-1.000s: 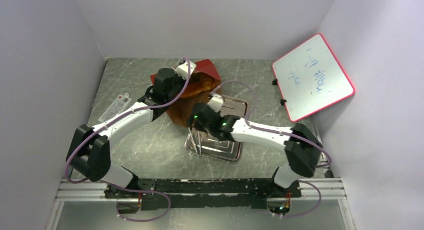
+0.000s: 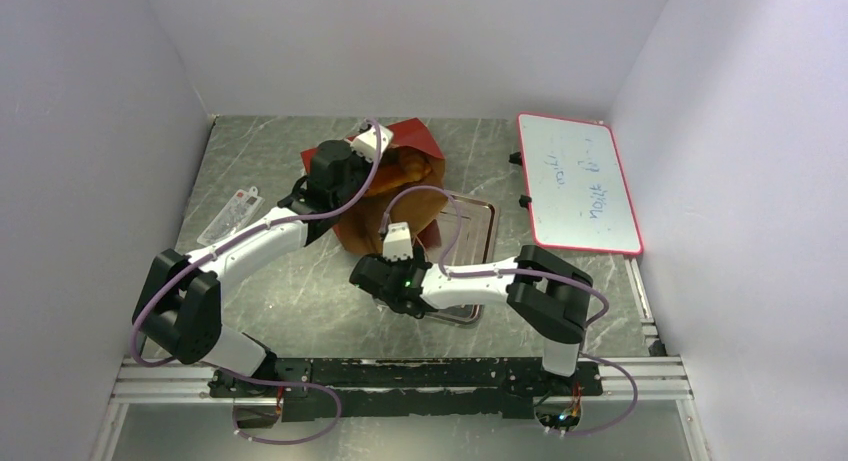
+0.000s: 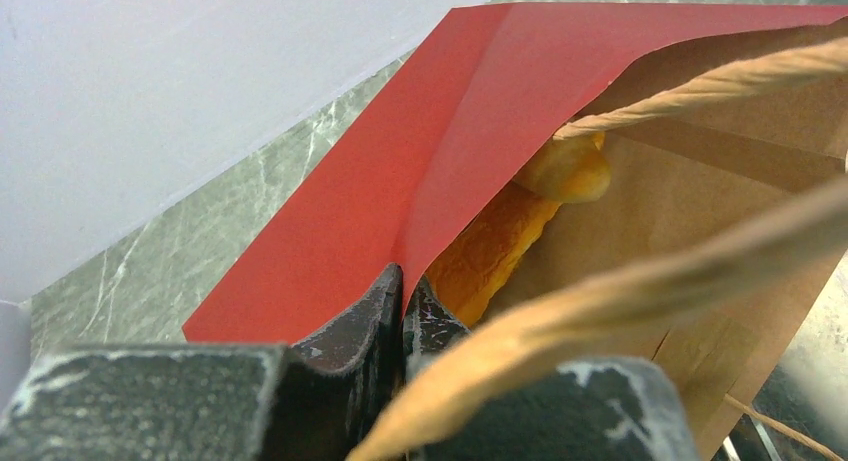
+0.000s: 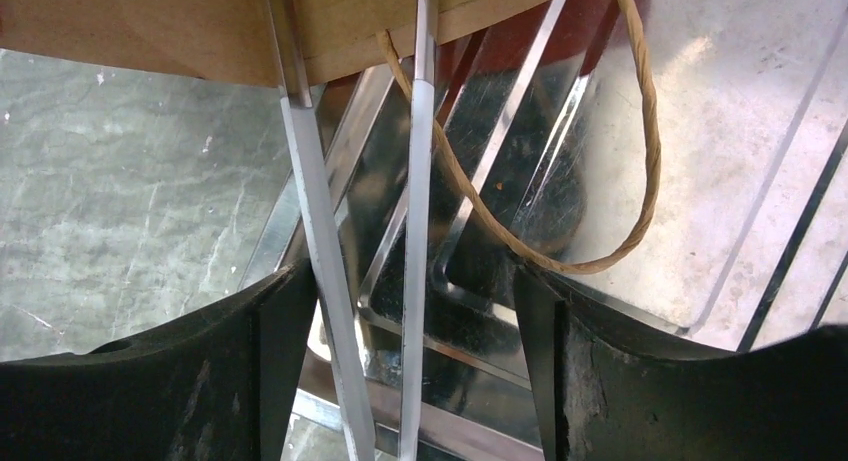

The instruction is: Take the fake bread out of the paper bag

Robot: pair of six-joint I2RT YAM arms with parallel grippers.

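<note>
The paper bag [image 2: 425, 136], red outside and brown inside, lies with its mouth facing the front. My left gripper is shut on the bag's red rim. Inside, orange-brown fake bread [image 3: 505, 243] shows past the rim, with a rounded paler piece [image 3: 575, 171] beyond it. Over the metal tray, my right gripper is open. Two slim, pale-ended tong arms [image 4: 415, 231] run between its fingers, with gaps on both sides. Their far ends overlap the bag's brown lower edge; whether they touch it cannot be told.
Under the right arm lies the shiny metal tray [image 2: 485, 226]. A twisted paper handle [image 4: 650, 161] loops down over it near the right fingers. At the right stands a red-framed whiteboard [image 2: 585, 186]; a flat clear case [image 2: 230, 216] lies at the left. The front-left table is bare.
My right arm has swung left and forward, and its gripper now covers the tongs in the top view. The whiteboard has shifted left and turned. My left arm and the bag look unmoved.
</note>
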